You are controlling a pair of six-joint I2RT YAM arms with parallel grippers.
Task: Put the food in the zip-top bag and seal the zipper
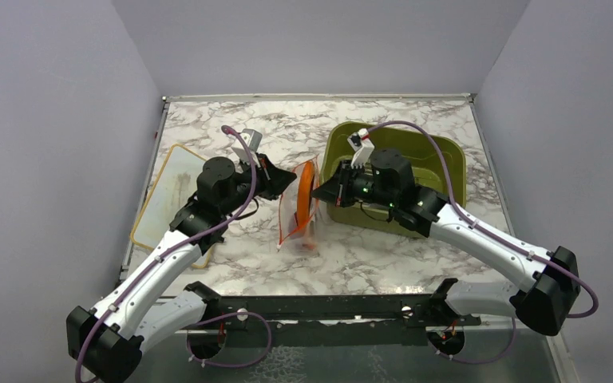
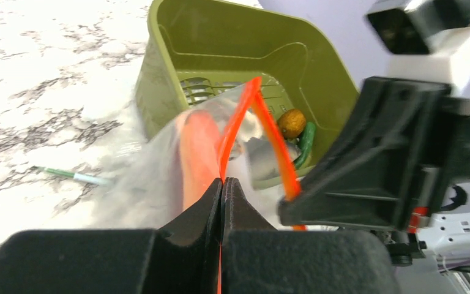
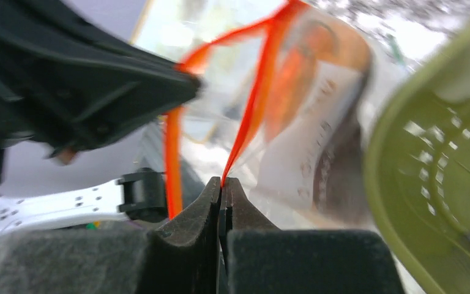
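Note:
A clear zip bag [image 1: 295, 211] with an orange zipper rim stands upright at the table's middle, with a long orange food item [image 1: 304, 199] inside, also showing pinkish through the bag in the left wrist view. My left gripper [image 1: 291, 174] is shut on the bag's orange zipper strip [image 2: 240, 116] at one side. Opposite it, my right gripper [image 1: 319, 193] is shut on the orange edge [image 3: 251, 110] of the bag too; both wrist views show the thin strip running into the fingertips.
A green basket [image 1: 439, 159] to the right holds a brown round item [image 2: 291, 122] and a green one [image 2: 306, 144]. A cutting board [image 1: 164, 199] lies at the left. A thin green-and-white stick [image 2: 73, 174] lies on the marble table.

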